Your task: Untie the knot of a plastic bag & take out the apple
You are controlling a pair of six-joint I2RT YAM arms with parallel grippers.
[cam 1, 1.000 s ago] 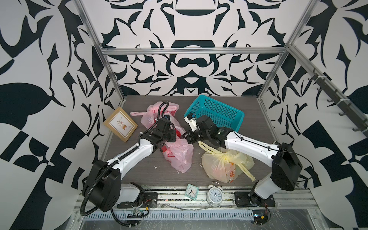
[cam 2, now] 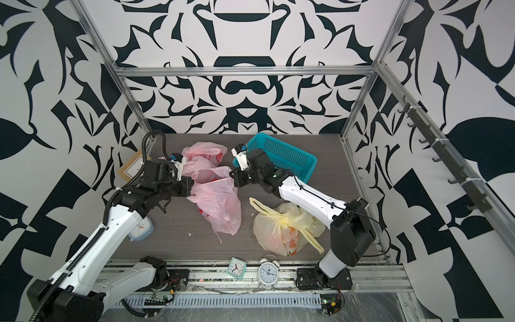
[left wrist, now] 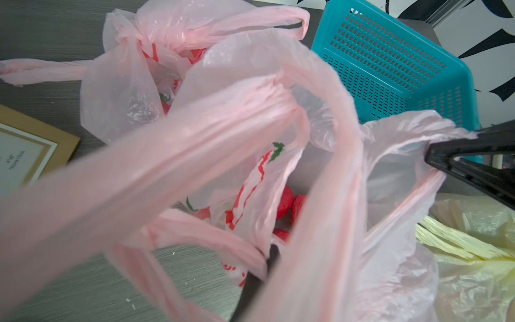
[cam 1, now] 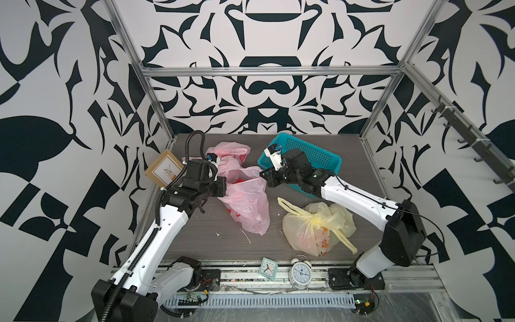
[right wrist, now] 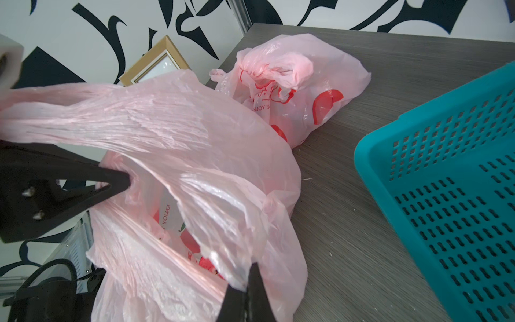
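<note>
The pink plastic bag (cam 1: pixel 249 206) is spread open between my grippers, with red things (left wrist: pixel 292 202) showing inside. At its right rim, my right gripper is shut on the thin film, whose folds converge at the fingertips. My left gripper (cam 1: pixel 221 187) is shut at the left side of the mouth. Blurred pink handles (left wrist: pixel 161 161) run past it towards the wrist, and film touches its fingertip. Whether that film is pinched or only looped around is hidden. No apple can be told for certain.
Another pink bag (right wrist: pixel 305 80) lies behind, tied. A teal basket (cam 1: pixel 311 151) stands at the back right. The yellow knotted bag (cam 1: pixel 316 228) sits at front right, with a picture frame (cam 1: pixel 164 168) on the left. Bare table shows in front of the open bag.
My left gripper has moved left and slightly up, drawing pink film with it. The bag's mouth is wider. My right gripper has shifted slightly right and up.
</note>
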